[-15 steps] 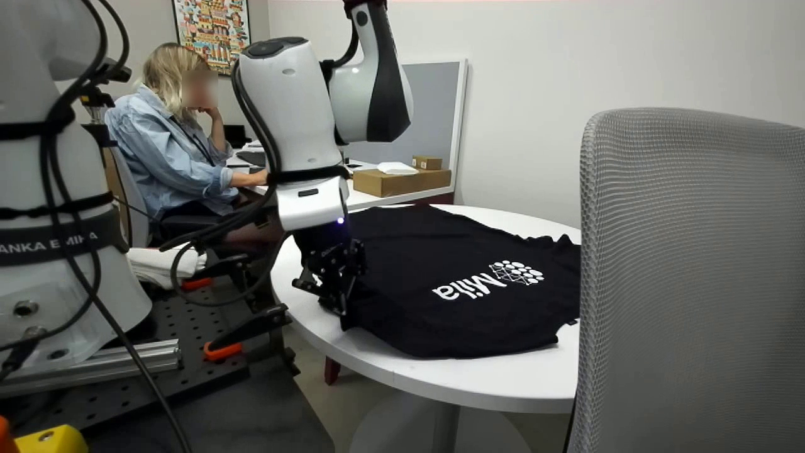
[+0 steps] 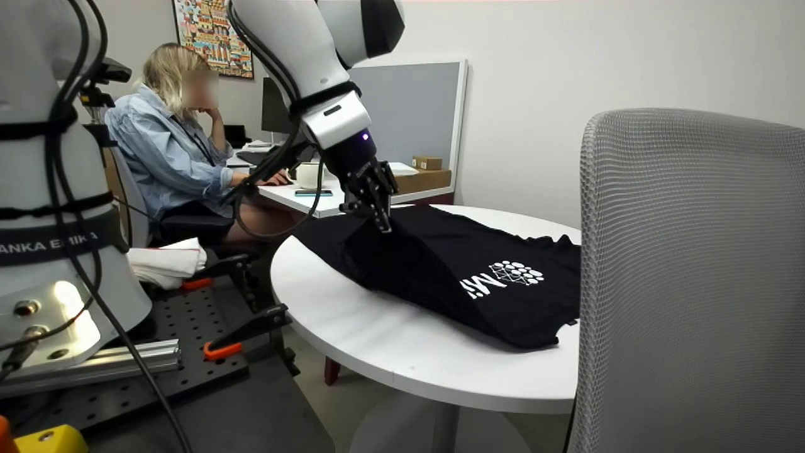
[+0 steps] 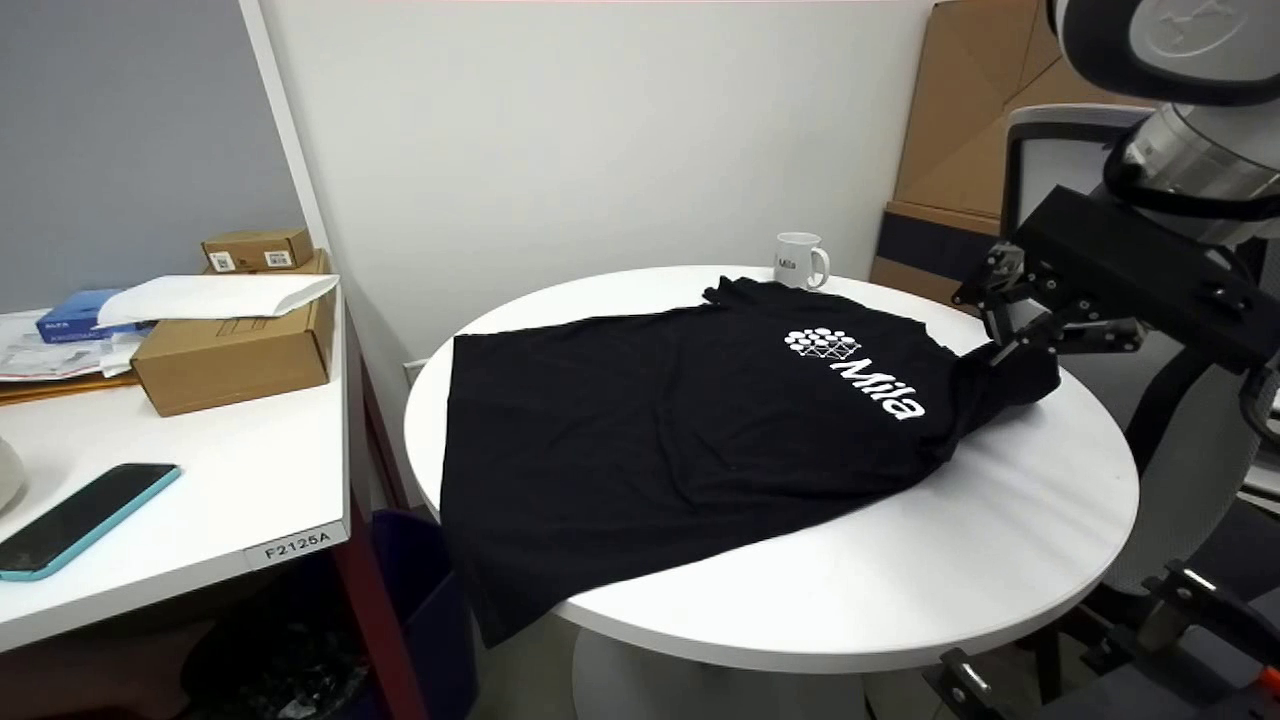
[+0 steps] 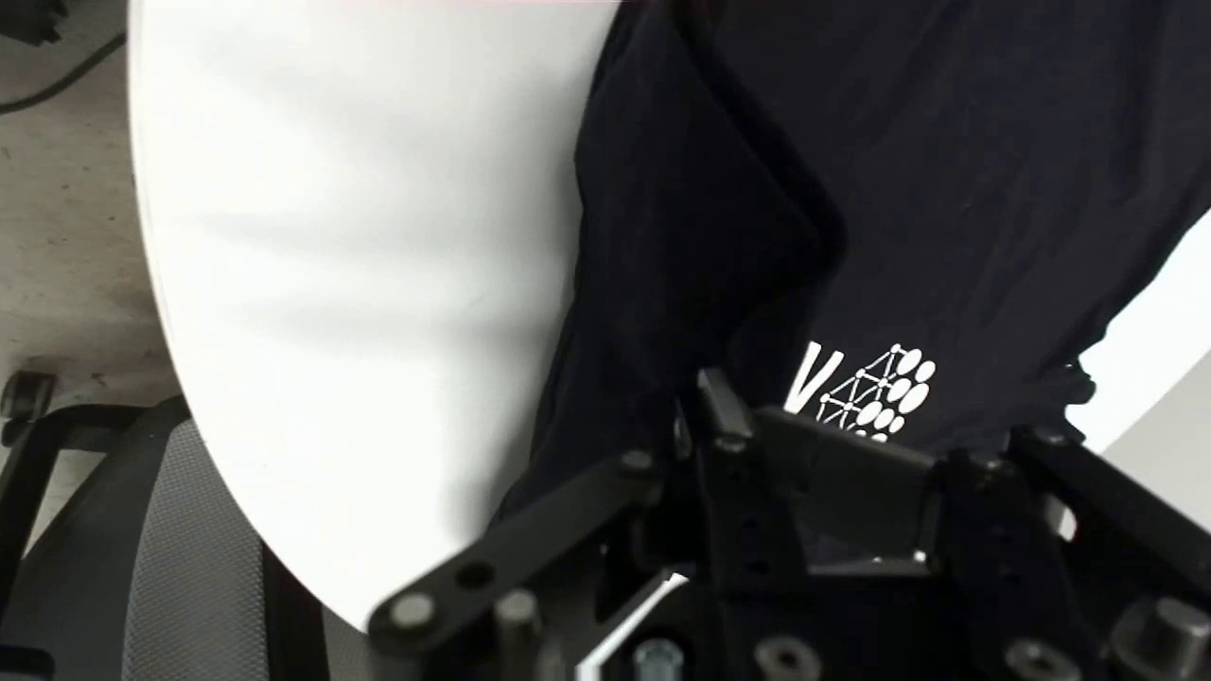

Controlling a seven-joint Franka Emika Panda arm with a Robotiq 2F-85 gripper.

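A black T-shirt (image 2: 422, 249) with a white "Mila" print is spread over the round white table (image 3: 768, 612). Its near edge is raised and folds over toward the middle, partly covering the print in exterior view 1. At that lifted edge my gripper (image 2: 385, 228) is shut on the cloth, above the tabletop. From exterior view 2, the gripper (image 3: 1005, 352) is on the right, with bunched fabric at its tips. The wrist view shows dark fingers (image 4: 723, 407) against the dark shirt (image 4: 704, 227), so the pinched cloth itself is hard to make out.
A white mug (image 3: 797, 260) stands at the table's back edge, close to the shirt. The mesh chair (image 2: 694, 287) blocks part of the table. A desk with cardboard boxes (image 3: 240, 348) and a phone (image 3: 84, 518) adjoins; a person (image 2: 173, 143) sits there.
My gripper has risen and moved away from the table's near edge, carrying the shirt's edge with it. The print's lower letters, visible before, are now partly covered by the fold.
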